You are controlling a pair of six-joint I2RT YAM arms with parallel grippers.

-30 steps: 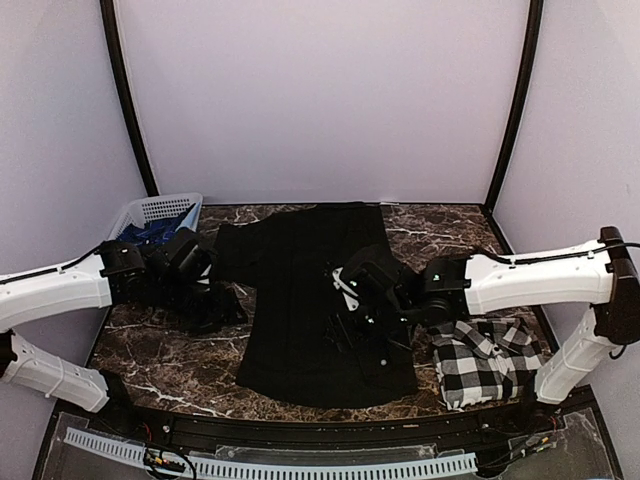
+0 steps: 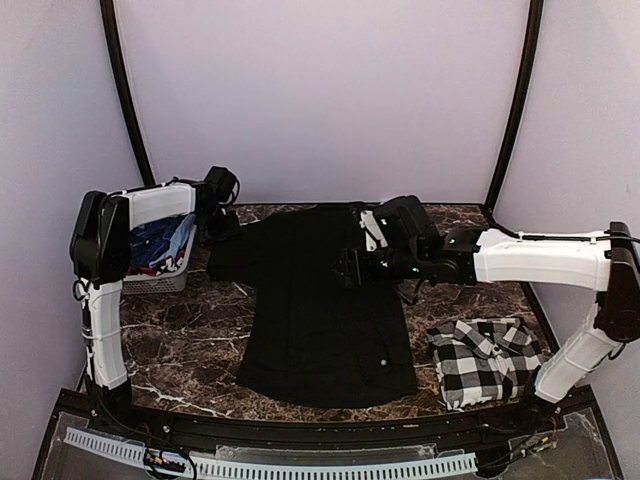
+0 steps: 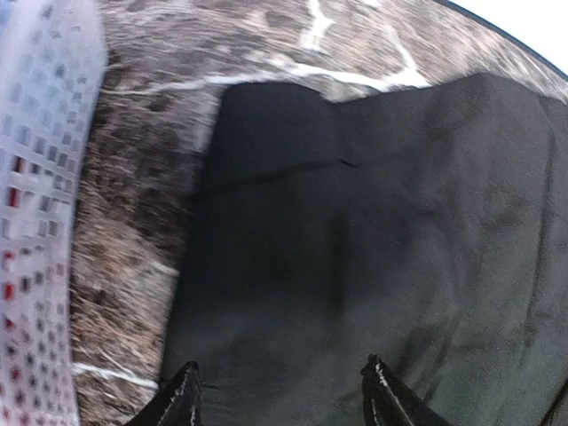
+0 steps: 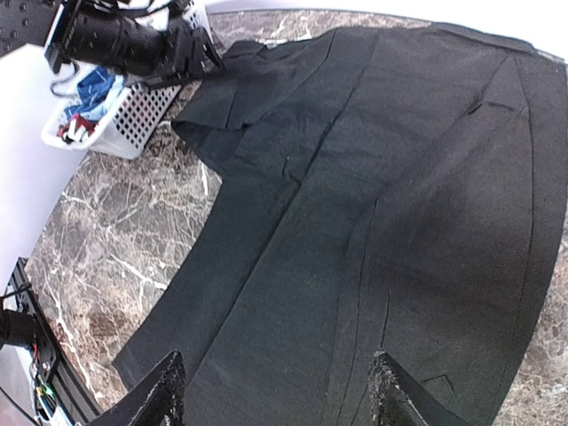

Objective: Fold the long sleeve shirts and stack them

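Observation:
A black long sleeve shirt (image 2: 320, 330) lies spread on the marble table, one sleeve bunched toward the basket at left. My left gripper (image 2: 225, 225) hovers over that sleeve, open; its view shows the dark cloth (image 3: 337, 248) between and beyond the fingertips. My right gripper (image 2: 352, 265) hangs over the middle of the shirt, its fingers apart with nothing between them; in its view the shirt (image 4: 426, 266) fills most of the frame.
A white basket (image 2: 150, 282) of blue and red clothes stands at left, close beside the sleeve. A folded checked shirt (image 2: 480, 370) lies front right. Walls enclose back and sides; bare table (image 2: 170, 350) shows front left.
Both arms have moved toward the back: the left gripper from the front left to over the sleeve by the basket, the right from the shirt's lower part to its middle. The shirt looks unchanged.

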